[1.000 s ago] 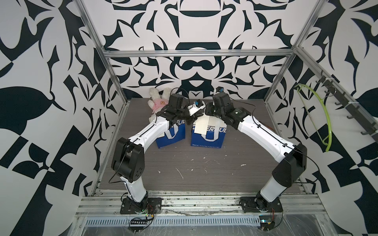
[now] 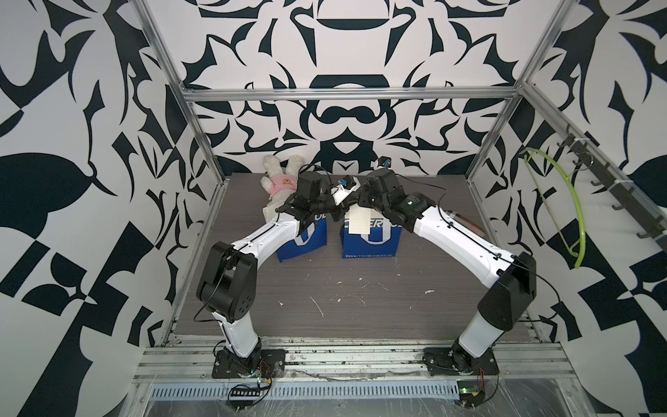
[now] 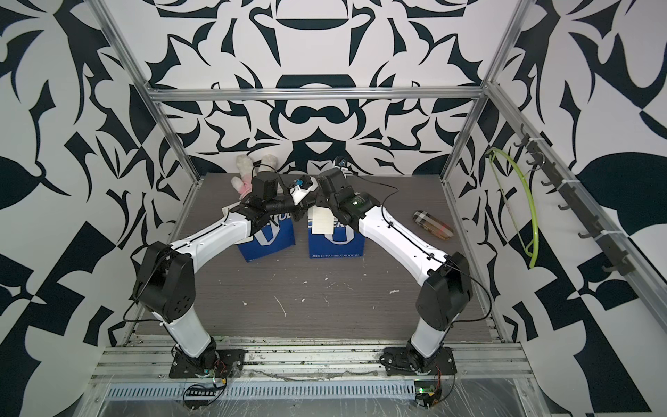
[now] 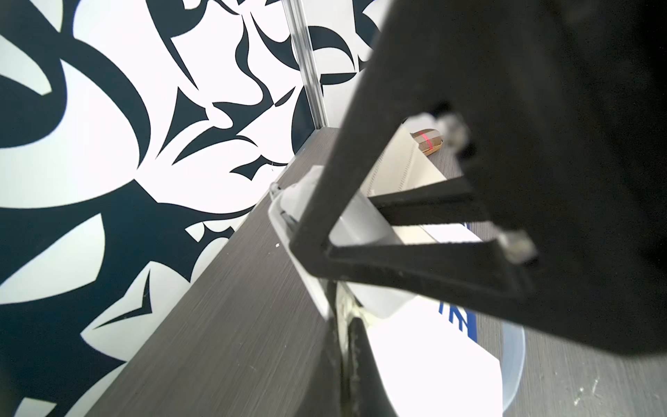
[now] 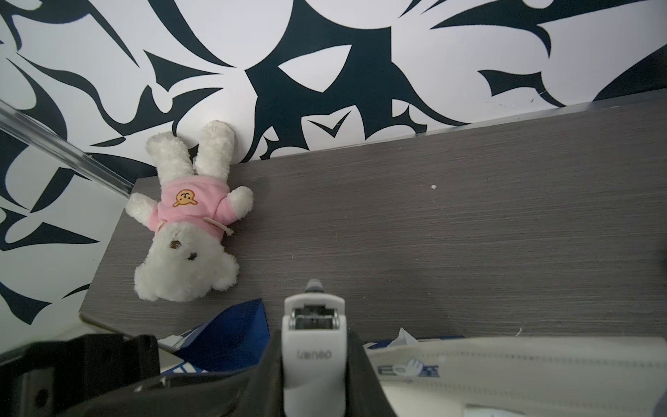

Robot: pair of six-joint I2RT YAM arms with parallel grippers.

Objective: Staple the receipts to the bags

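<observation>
My right gripper is shut on a white stapler (image 5: 314, 378), its nose pointing forward. In the left wrist view that stapler (image 4: 361, 226) sits behind the black right fingers, close to my left fingertips. My left gripper is shut, with a thin cream paper edge between its fingers. A pale receipt (image 2: 359, 220) hangs over the front of the right blue-and-white bag (image 2: 369, 246). Whether the bag's rim is pinched too, I cannot tell. The other blue bag (image 2: 303, 243) stands to the left, partly behind my left arm. Arms hide the stapler's mouth from above.
A white plush bear in a pink shirt (image 5: 184, 215) lies at the back left. A brown patterned pouch (image 3: 433, 225) rests on the right side. Small white scraps dot the table (image 2: 361, 309), whose front half is otherwise free.
My right arm has come left and slightly down. The right bag has shifted slightly to the right, and the receipt now hangs straighter. My left arm has barely moved.
</observation>
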